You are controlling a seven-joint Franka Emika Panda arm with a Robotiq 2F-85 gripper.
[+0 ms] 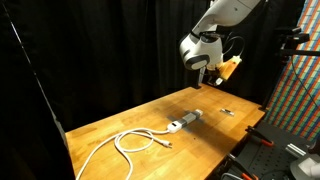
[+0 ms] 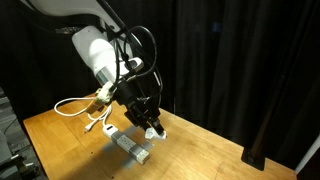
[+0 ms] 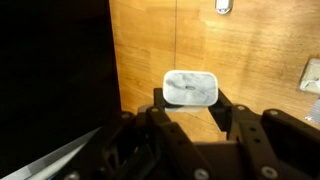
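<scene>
In the wrist view, a small white piece with rounded corners (image 3: 190, 88) sits between the black fingertips of my gripper, which is shut on it. Exterior view 2 shows the gripper (image 2: 151, 127) pointing down, the white piece (image 2: 155, 133) at its tip, raised over the wooden table behind the power strip. A white and grey power strip (image 1: 185, 121) lies on the table, its white cable (image 1: 124, 143) looped toward the front left. From exterior view 1, the gripper (image 1: 216, 82) is small, toward the far right of the table; its fingers are hard to make out.
Small light items (image 1: 227, 112) lie near the table's right edge. Dark curtains (image 1: 110, 60) hang behind the table. Bare wood (image 2: 215, 155) extends widely in exterior view 2. In the wrist view, a pale object (image 3: 311, 75) shows at the right edge.
</scene>
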